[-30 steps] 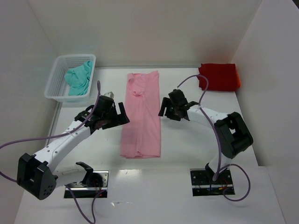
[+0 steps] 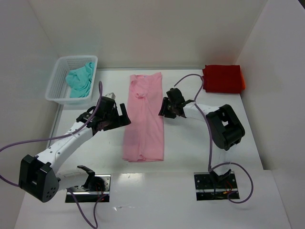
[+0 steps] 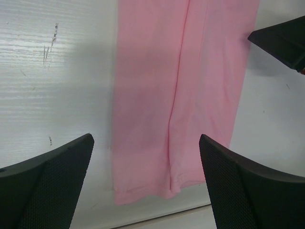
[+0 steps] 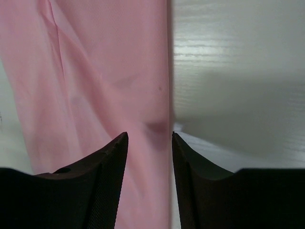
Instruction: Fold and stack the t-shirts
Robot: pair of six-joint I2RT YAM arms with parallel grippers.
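The pink t-shirt (image 2: 147, 123) lies on the table as a long strip, folded lengthwise, with a seam down its middle. At its left edge my left gripper (image 2: 127, 115) stands wide open above the cloth; in the left wrist view its fingers (image 3: 59, 179) show only air between them. My right gripper (image 2: 161, 108) is at the shirt's right edge, its fingers part open. Seen from the right wrist, that edge of the shirt (image 4: 143, 95) runs between the fingertips, with no cloth gripped. Whether they touch it I cannot tell.
A folded red cloth (image 2: 222, 78) sits at the back right, something orange showing beneath its edge. At the back left, a white basket (image 2: 54, 86) holds a crumpled teal cloth (image 2: 81, 79). Bare table (image 2: 190, 148) lies right of the shirt.
My right gripper has moved a little left, up to the shirt's right edge, its arm swinging along. The left arm has hardly moved, and the shirt lies as before.
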